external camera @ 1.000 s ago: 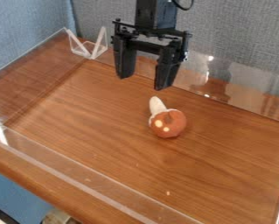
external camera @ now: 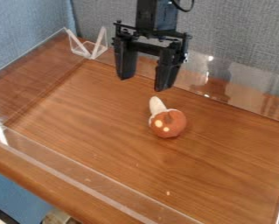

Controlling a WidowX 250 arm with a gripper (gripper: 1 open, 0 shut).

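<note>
My black gripper (external camera: 145, 73) hangs over the back middle of the wooden table, its two fingers apart with nothing between them. Below and a little right of it lies a toy mushroom (external camera: 167, 124) on its side, with an orange cap marked by pale spots and a white stem pointing toward the back.
The wooden table (external camera: 94, 131) has clear edging along its back and front. A clear plastic bracket (external camera: 87, 45) stands at the back left corner, against the grey walls. The left, middle and right of the table are otherwise clear.
</note>
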